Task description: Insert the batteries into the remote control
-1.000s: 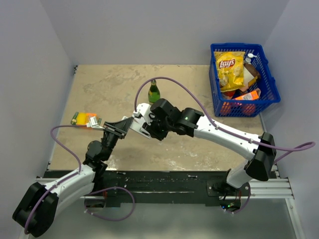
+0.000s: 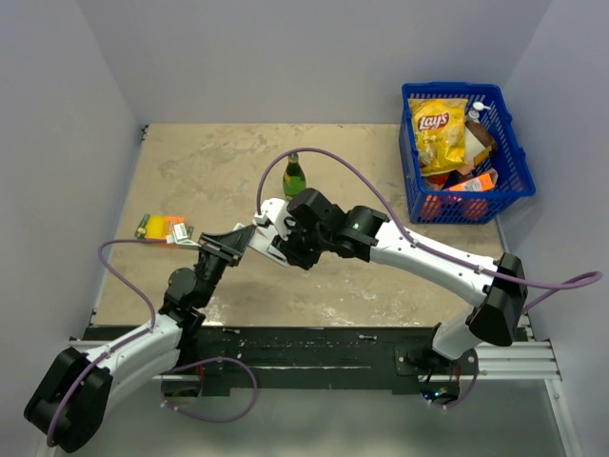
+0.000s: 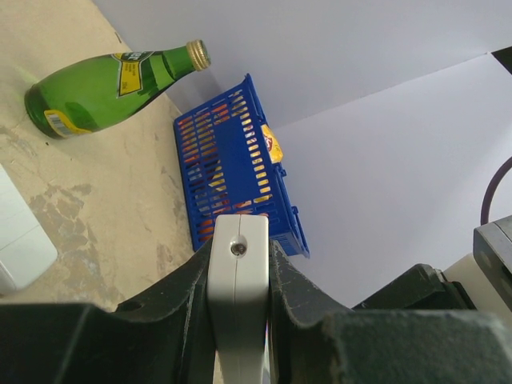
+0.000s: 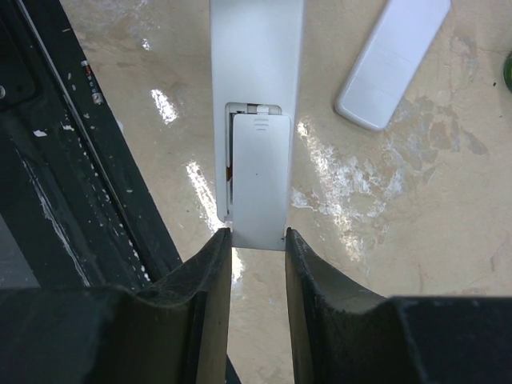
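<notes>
The white remote is held in the air by my left gripper, which is shut on its end in the left wrist view. In the right wrist view its battery compartment shows, with a white cover point(image 4: 260, 180) lying over most of it and a narrow gap along the left side. My right gripper has its fingertips at the lower end of the cover, shut on it. A second white piece point(image 4: 392, 64) lies on the table. A yellow and orange battery pack point(image 2: 157, 227) is at the table's left.
A green bottle point(image 2: 294, 179) stands behind the grippers. A blue basket point(image 2: 414, 190) with snacks stands at the back right. The table's dark front edge point(image 2: 285, 347) runs below the arms. The back left of the table is clear.
</notes>
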